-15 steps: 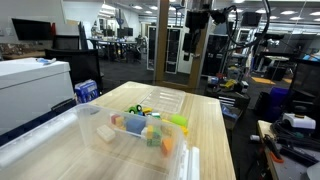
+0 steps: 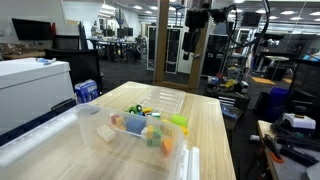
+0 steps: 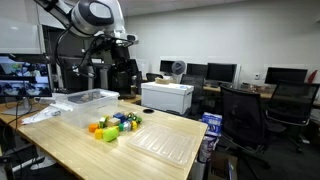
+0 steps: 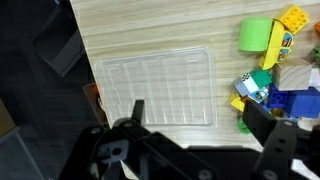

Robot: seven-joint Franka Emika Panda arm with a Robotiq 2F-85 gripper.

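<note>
In the wrist view my gripper is open, its black fingers set wide apart with nothing between them. It hangs high above the wooden table [image 4: 150, 31]. Below the gap lies a pale flat lid or tray [image 4: 160, 88] on the wood. A cluster of coloured blocks sits to its right: a green cylinder [image 4: 255, 34], a yellow block [image 4: 294, 18], a wooden block [image 4: 292, 74] and a blue block [image 4: 302, 103]. The same pile [image 3: 122, 123] shows on the table in exterior view 2.
A clear plastic box [image 2: 105, 132] stands near the camera in exterior view 1; in exterior view 2 a clear bin [image 3: 88, 101] is behind the blocks. A blue carton [image 3: 210, 135] stands beside the table. The air around the gripper is free.
</note>
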